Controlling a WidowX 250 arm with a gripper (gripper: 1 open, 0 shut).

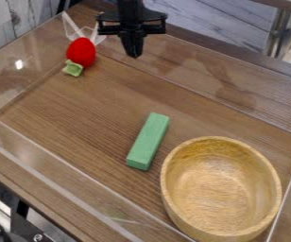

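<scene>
My black gripper (pixel 131 28) hangs at the top centre of the camera view, shut, with nothing visible between its fingers. Left of it, apart and slightly lower, lies a red object (pixel 80 52), with a small pale green block (pixel 74 68) just below it. A long green block (pixel 148 140) lies in the lower middle. A yellow bowl (pixel 219 189) sits at the bottom right.
A whitish, unclear item stands behind the red object at the upper left. The middle and right of the wooden tabletop are mostly clear. A dark part shows at the bottom-left corner.
</scene>
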